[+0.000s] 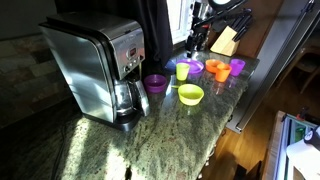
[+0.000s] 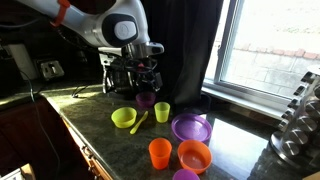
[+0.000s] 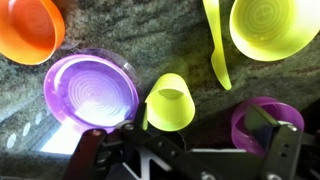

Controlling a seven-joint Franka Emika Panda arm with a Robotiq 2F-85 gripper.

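Note:
My gripper is open and empty, pointing down above the counter. Between and ahead of its fingers a yellow-green cup shows below, with a purple plate to one side. A purple bowl lies partly hidden behind the finger on the right. Beyond stand a yellow-green bowl, a yellow-green utensil and an orange bowl. From the second exterior view, my gripper appears well above the tableware; an orange cup and another purple piece sit nearer that camera.
A coffee maker occupies the counter on the left, and a knife block stands at the back right. Bare counter stretches in front of the coffee maker. A window and dark curtain border the back.

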